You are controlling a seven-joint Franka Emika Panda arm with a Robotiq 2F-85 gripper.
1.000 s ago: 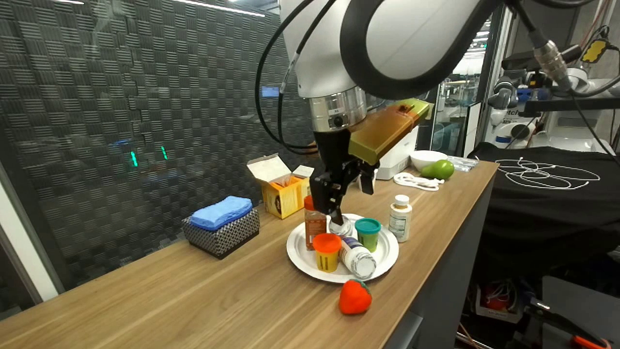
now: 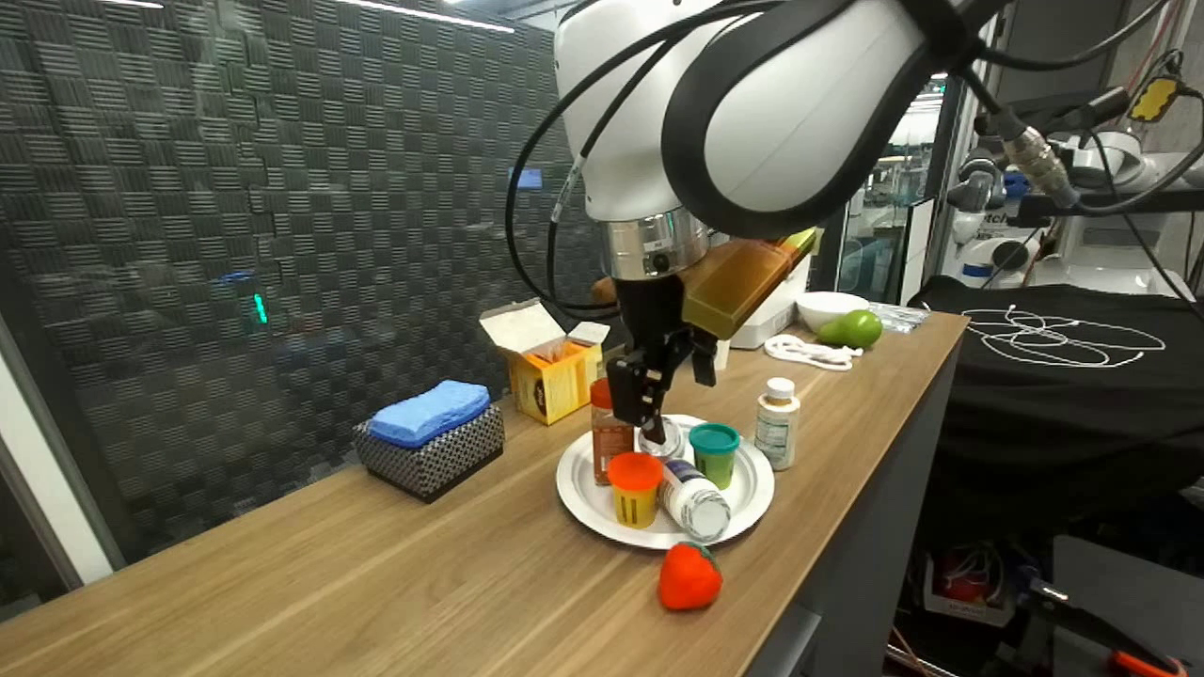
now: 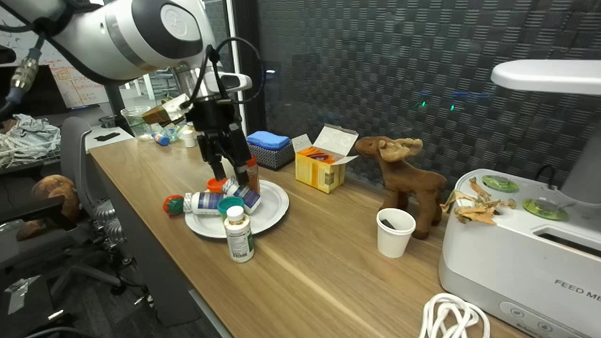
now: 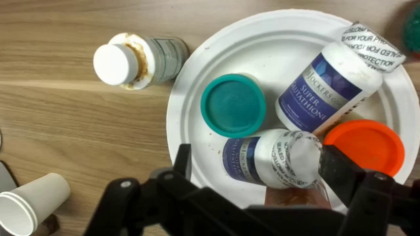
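Above a white plate [image 4: 179,118] my gripper stands open, fingers pointing down. One white bottle with a blue label [image 4: 271,159] lies across the space between the fingertips in the wrist view. Its wrapped cap end is close to the right finger [image 4: 334,169]; whether they touch I cannot tell. A second such bottle [image 4: 315,92] lies beside it. Also on the plate are a teal-lidded tub [image 4: 233,105], an orange-lidded tub [image 4: 366,146] and a red-capped brown shaker [image 2: 611,442], mostly hidden in the wrist view.
Just off the plate stand a white pill bottle [image 3: 239,236] and a red toy strawberry [image 2: 689,577]. Behind are a yellow box [image 3: 319,170], a dark basket with blue cloth [image 2: 432,440], a toy moose [image 3: 408,180] and a paper cup [image 3: 394,234]. Bare table lies left of the plate in exterior view 1.
My arm has come down a little and its wrist has turned slightly. One finger now sits lower among the things on the plate. The plate and its contents look unmoved.
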